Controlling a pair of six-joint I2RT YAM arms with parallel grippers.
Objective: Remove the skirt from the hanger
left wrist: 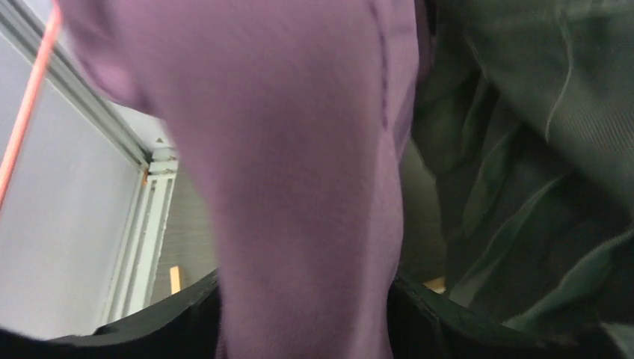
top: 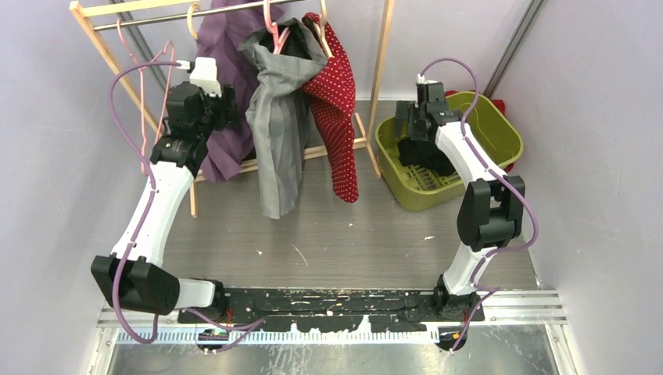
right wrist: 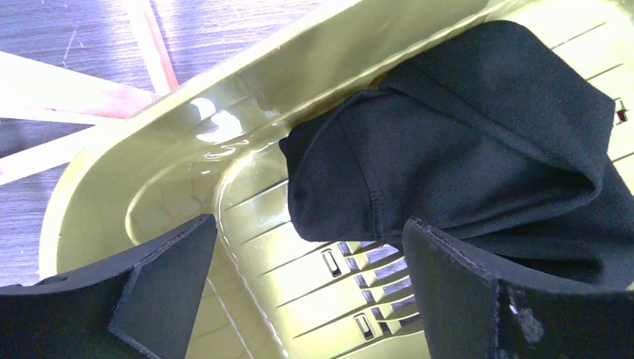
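A purple garment [top: 232,86] hangs from the rail at the left, draping down in folds. My left gripper [top: 221,109] is at its near left side. In the left wrist view the purple cloth [left wrist: 299,172] fills the space between the widely parted fingers; no pinch shows. A grey garment [top: 275,117] hangs beside it on a pink hanger [top: 271,27], and a red dotted garment [top: 335,101] is farther right. Over the basket, my right gripper stands open and empty. Below it lies a folded black cloth [right wrist: 448,142].
The green basket [top: 414,199] stands right of the wooden rack [top: 381,66]. Bare pink hangers [top: 142,86] hang near the rack's left post. A red cloth [top: 500,105] shows behind the basket. The floor [top: 344,242] in front is clear.
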